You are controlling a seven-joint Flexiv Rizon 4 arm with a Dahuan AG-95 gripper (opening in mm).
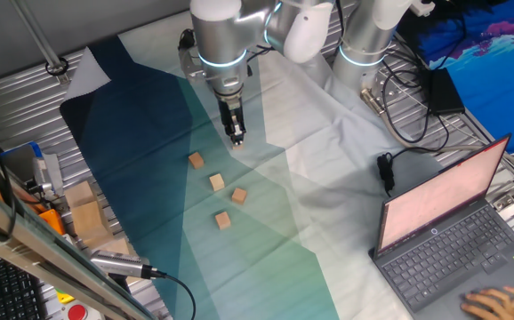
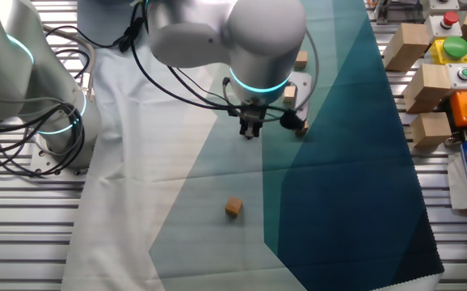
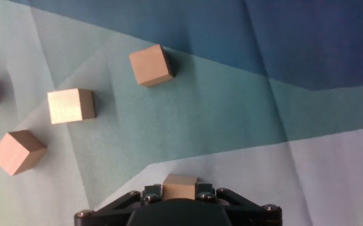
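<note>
A small wooden block [image 3: 180, 188] shows at the bottom of the wrist view, in line between the two fingers of my gripper. The fingers stand about a block's width apart; whether they press on its sides cannot be made out. In exterior view 1 my gripper [image 1: 236, 140] points down close to the cloth, with that block [image 1: 237, 146] partly hidden at its tips. Several more wooden blocks lie apart from it, among them one block [image 1: 196, 160] nearest the gripper and a pale block [image 1: 217, 181].
Another block [image 2: 233, 207] rests alone on the cloth in exterior view 2. A laptop [image 1: 444, 231] with a hand on it stands at the right of exterior view 1. Larger wooden blocks [image 2: 426, 86] and buttons line the table's side. Cloth around the lone block is clear.
</note>
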